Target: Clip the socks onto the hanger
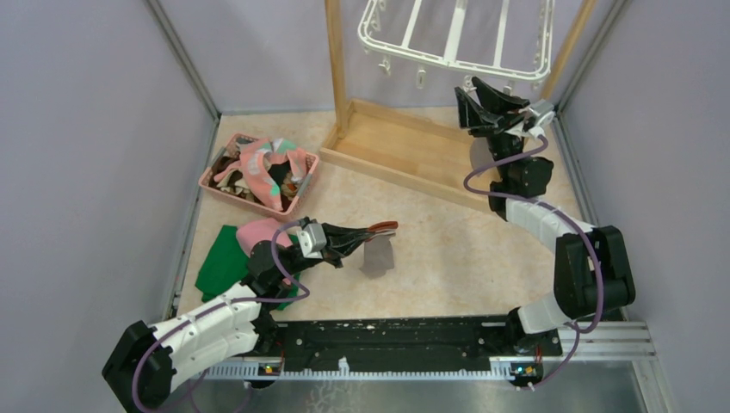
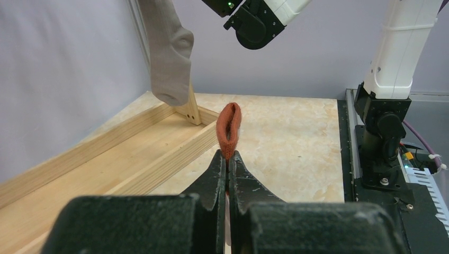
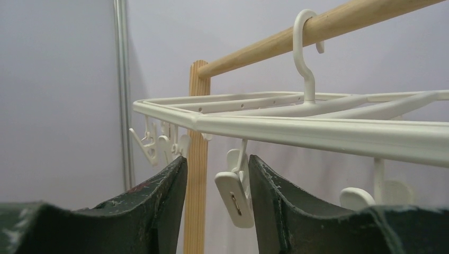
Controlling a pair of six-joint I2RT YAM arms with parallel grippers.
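Observation:
My left gripper (image 1: 365, 233) is shut on a grey sock with a red cuff (image 2: 229, 127), hanging low over the mat. My right gripper (image 1: 482, 96) is raised at the front edge of the white hanger (image 3: 317, 129), its fingertips around or just below a white clip (image 3: 233, 196). A second grey sock (image 2: 168, 58) hangs beneath the right gripper in the left wrist view; whether it lies between that gripper's fingers is hidden in the right wrist view.
A wooden tray (image 1: 396, 176) lies under the hanger, which hangs from a wooden rail (image 3: 360, 21). A pink basket of clothes (image 1: 288, 206) and green cloth (image 1: 215, 267) are at left. The middle of the mat is clear.

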